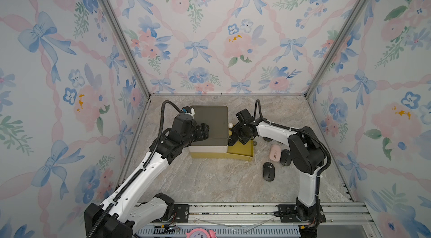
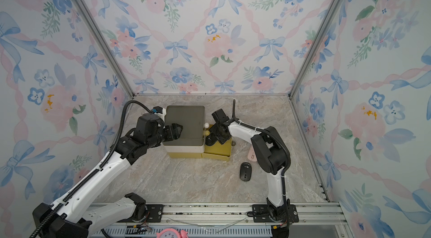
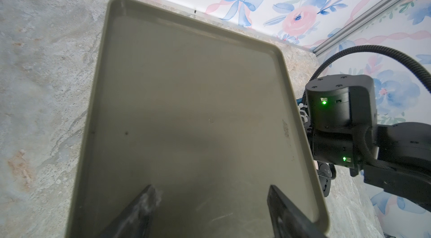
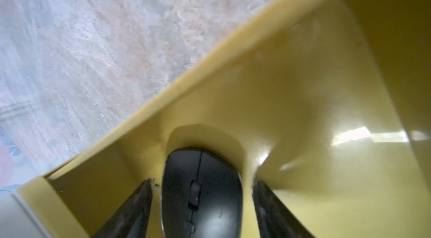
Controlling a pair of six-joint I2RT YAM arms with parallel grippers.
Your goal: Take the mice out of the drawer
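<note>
A black mouse [image 4: 202, 193] lies inside the yellow drawer [image 4: 314, 157], near one of its corners. My right gripper is open, with a finger [image 4: 139, 211] on either side of that mouse, not visibly pressed on it. Over the brown-grey top of the drawer box [image 3: 193, 116], my left gripper stands part open with nothing between its fingers. On the table to the right of the drawer are a black mouse [image 1: 269, 172], a pink mouse [image 1: 275, 153] and another dark mouse [image 1: 285, 157].
Two round pale knobs [image 2: 206, 126] sit at the drawer's left end, by the box. The drawer's raised walls surround the right gripper. In front of the box the marbled table [image 1: 215, 179] is bare. A dark thing is partly hidden beneath the right forearm.
</note>
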